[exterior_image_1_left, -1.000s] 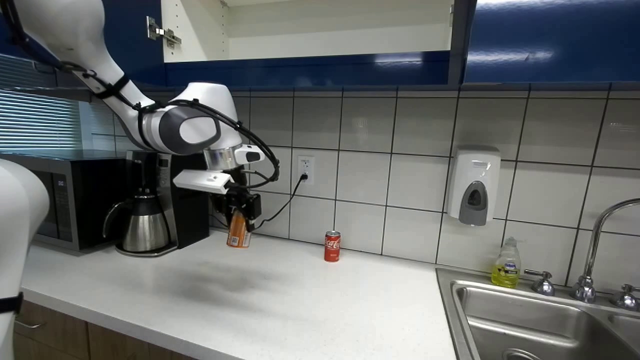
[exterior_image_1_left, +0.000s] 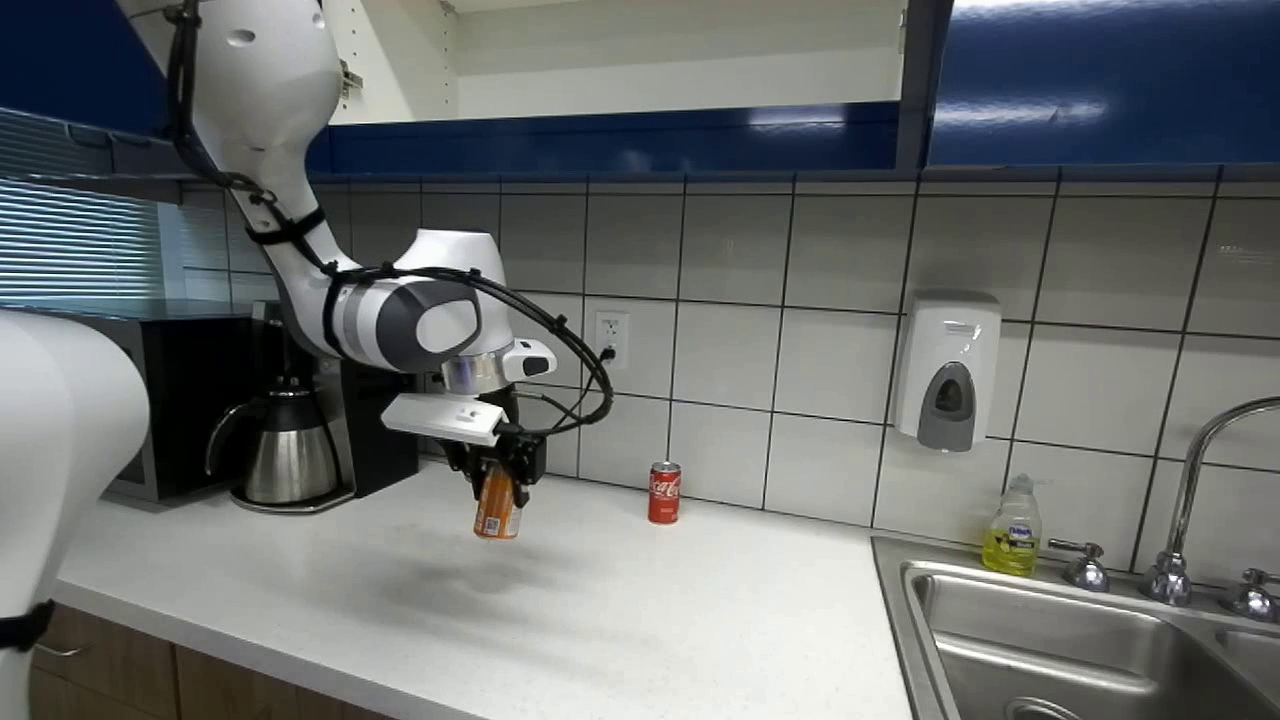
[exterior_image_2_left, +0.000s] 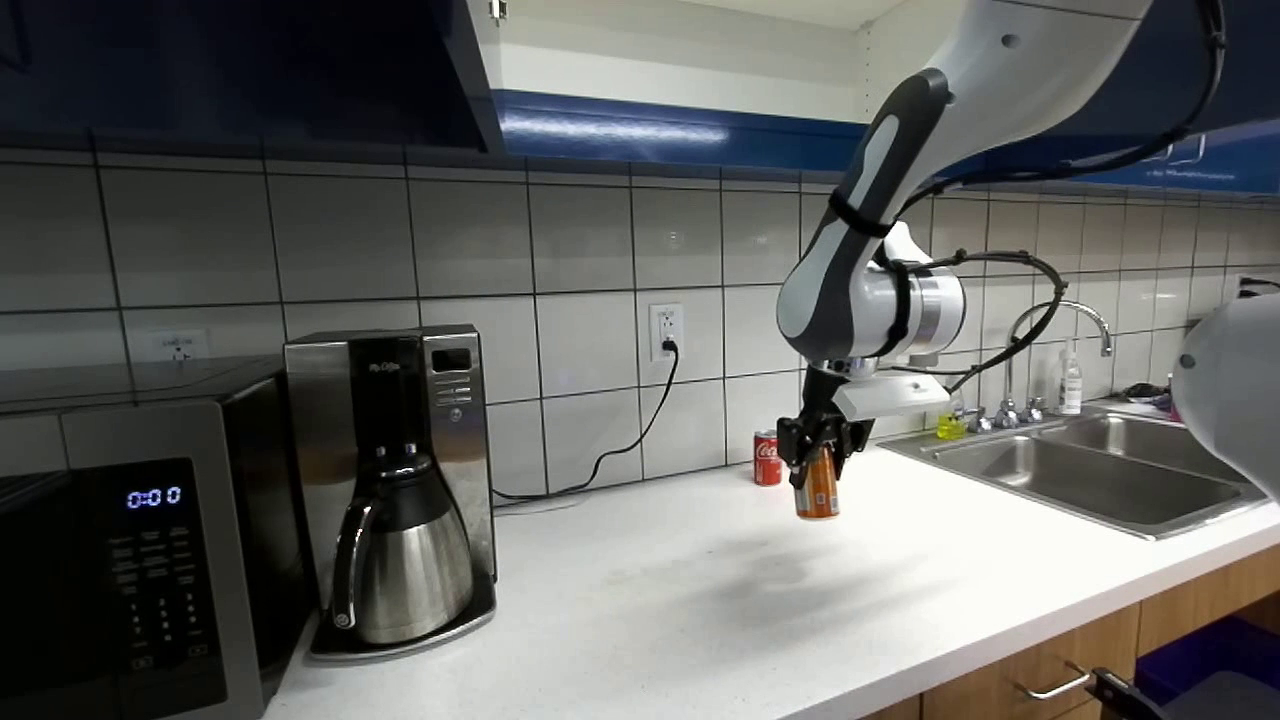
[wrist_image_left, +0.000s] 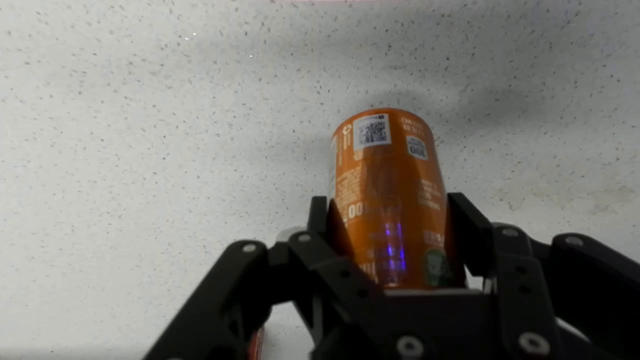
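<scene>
An orange can (exterior_image_1_left: 497, 510) hangs above the white counter, gripped from its upper part and close to upright. My gripper (exterior_image_1_left: 497, 470) is shut on it, pointing down. In the wrist view the can (wrist_image_left: 390, 198) sits between the two black fingers, with its lower end showing printed labels and its upper end hidden. A shadow on the counter beneath suggests a gap under it. Further right, near the tiled wall, a red Coca-Cola can (exterior_image_1_left: 663, 493) stands upright, apart from my gripper. The other exterior view has the red can (exterior_image_2_left: 767, 458) just behind the orange can (exterior_image_2_left: 817, 485).
A coffee maker with a steel carafe (exterior_image_2_left: 414, 564) and a microwave (exterior_image_2_left: 132, 540) stand left. The sink (exterior_image_1_left: 1068, 636), a dish soap bottle (exterior_image_1_left: 1014, 530) and a soap dispenser (exterior_image_1_left: 949, 370) are right. An open cabinet (exterior_image_1_left: 672, 60) is overhead. The counter's front is clear.
The arm has come down and to the right in exterior view 1, carrying the orange can closer to the counter. The red can stays where it was.
</scene>
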